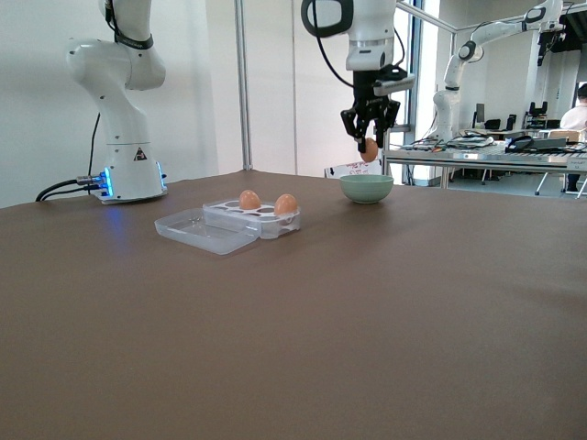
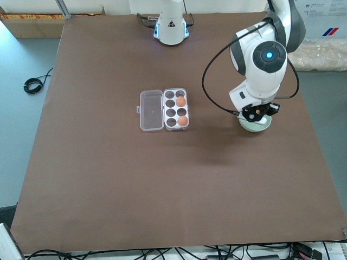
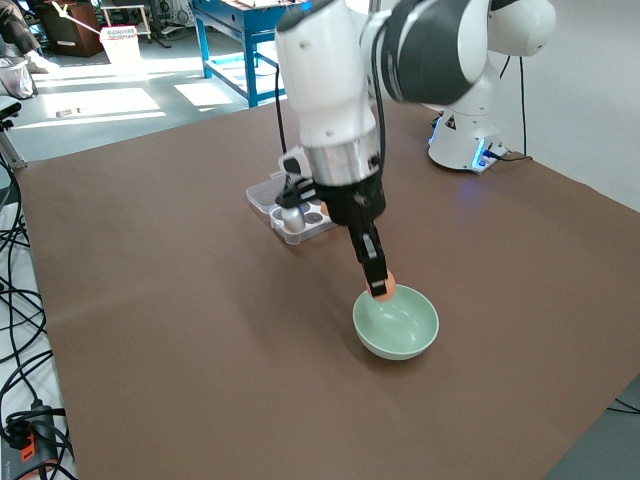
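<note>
An open clear egg carton (image 2: 171, 123) (image 1: 206, 233) (image 3: 297, 230) sits on the brown table, two brown eggs (image 1: 249, 200) in its tray and the other wells empty. The arm's black gripper (image 1: 365, 143) is shut on another brown egg (image 1: 371, 152) (image 3: 388, 285), held above the pale green bowl (image 2: 254, 127) (image 1: 366, 189) (image 3: 396, 330). In the camera left view the gripper and arm cover much of the bowl, and the held egg is mostly hidden.
The arm's own white base (image 2: 171, 32) (image 1: 133, 174) stands at the back of the table (image 2: 162, 189). The near part of the table is clear. Cables lie along the table's outer edge.
</note>
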